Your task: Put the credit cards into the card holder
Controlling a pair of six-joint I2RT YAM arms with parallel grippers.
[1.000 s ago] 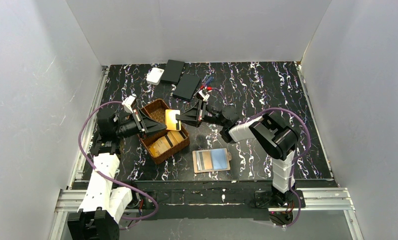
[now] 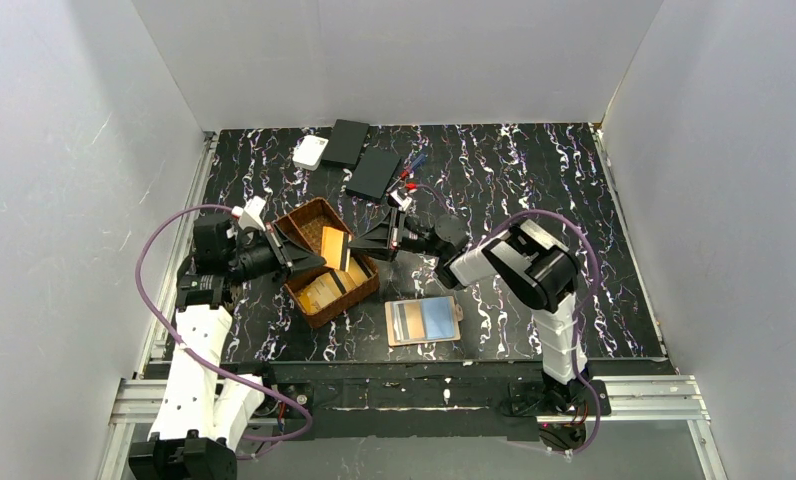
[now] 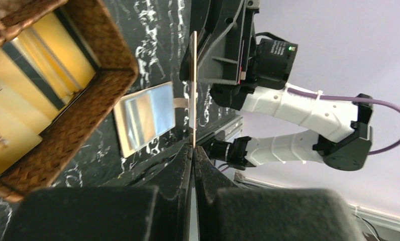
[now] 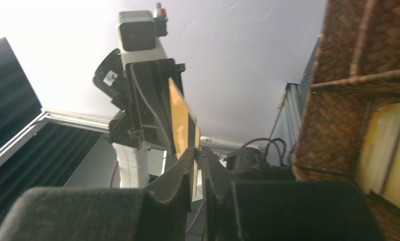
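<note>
Above the woven basket is an orange card with a dark stripe, held up between my two grippers. The left gripper has its fingertips closed on the card's lower left edge; in the left wrist view the card appears edge-on, rising from those fingertips. From the other side, the right gripper pinches the card near its stripe, and in the right wrist view the card runs down between its fingers. An open card holder with a blue side lies flat right of the basket.
More yellowish cards lie overlapping in the basket's front compartment. Two black boxes and a white box sit at the back, near a small red and blue item. The table's right side is clear.
Both grippers and the card have shifted slightly left, and the card has turned to a more tilted angle. The basket and the card holder have stayed put.
</note>
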